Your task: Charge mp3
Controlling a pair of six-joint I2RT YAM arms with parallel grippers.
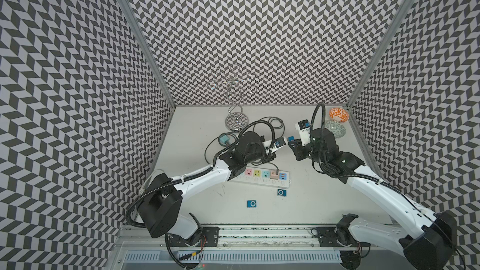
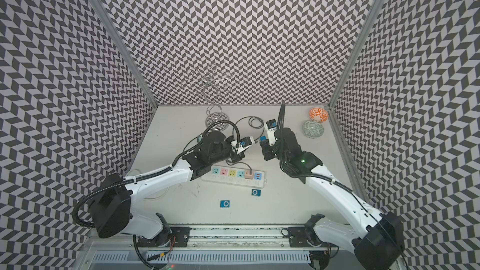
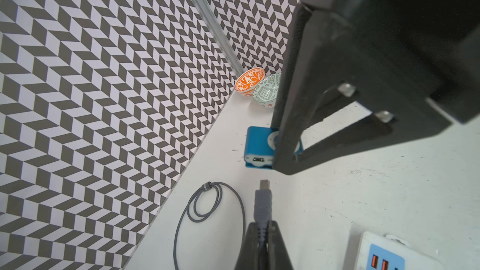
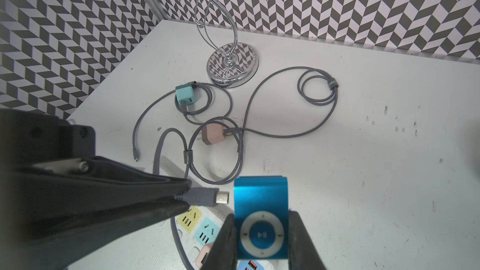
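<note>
A grey cable plug (image 3: pixel 263 205) with a bare metal tip is pinched by my left gripper, which is shut on it. Facing it, a blue mp3 player (image 4: pixel 261 217) with a white ring stands between the fingers of my right gripper, shut on its sides. The player's (image 3: pixel 257 145) small port shows in the left wrist view, just beyond the plug's tip. A gap separates plug and port; in the right wrist view the plug (image 4: pixel 202 197) points towards the player's left side near its upper end. Both are held above the table.
Below lies a white power strip (image 1: pixel 260 184) with a charger plugged in. Two more blue players (image 1: pixel 251 204) (image 1: pixel 282 193) lie in front of it. Coiled cables, a teal charger (image 4: pixel 185 93) and a chrome stand (image 4: pixel 232 65) are behind; bowls (image 1: pixel 335 129) stand back right.
</note>
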